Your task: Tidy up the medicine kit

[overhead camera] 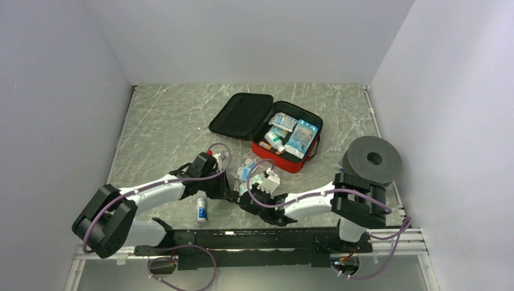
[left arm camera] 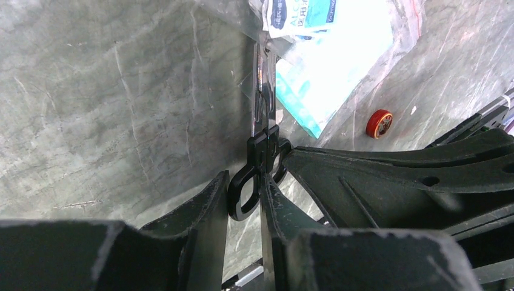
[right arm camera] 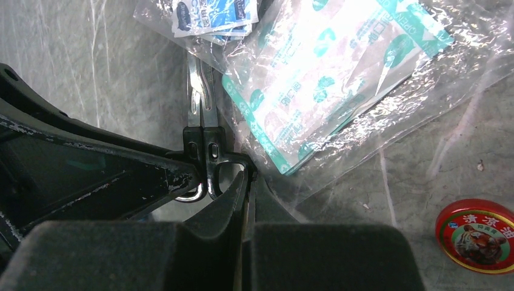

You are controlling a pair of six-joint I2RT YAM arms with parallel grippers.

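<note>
Scissors with black handle rings [left arm camera: 240, 195] lie on the table, their metal blades [right arm camera: 201, 91] running under a clear bag of packets [right arm camera: 327, 79]. My left gripper is part open, its fingers either side of the left handle ring. At the right ring stands my right gripper, its fingertips together; whether they pinch the ring's edge is unclear. Farther back, the red medicine kit [overhead camera: 277, 159] is open, holding packets [overhead camera: 301, 136] and a white bottle [overhead camera: 274, 142].
A small red tin [right arm camera: 476, 236] lies right of the bag. A white and blue bottle [overhead camera: 201, 210] rests beneath the left arm. At the right stands a large dark roll [overhead camera: 371, 159]. The back left of the table is clear.
</note>
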